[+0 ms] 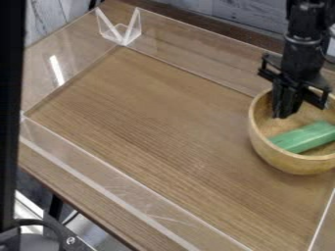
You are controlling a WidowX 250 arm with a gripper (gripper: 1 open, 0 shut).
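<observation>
My black gripper [280, 93] hangs over the left part of a wooden bowl [283, 157] at the right of the camera view, its fingertips reaching down to the rim or just inside it. It looks shut, and I see nothing held between its fingers. A green block [307, 137] lies in the bowl, to the right of and below the fingertips.
The wooden tray floor [144, 127] is clear to the left of the bowl. A clear bracket [118, 29] stands at the back left, near the tray's edge.
</observation>
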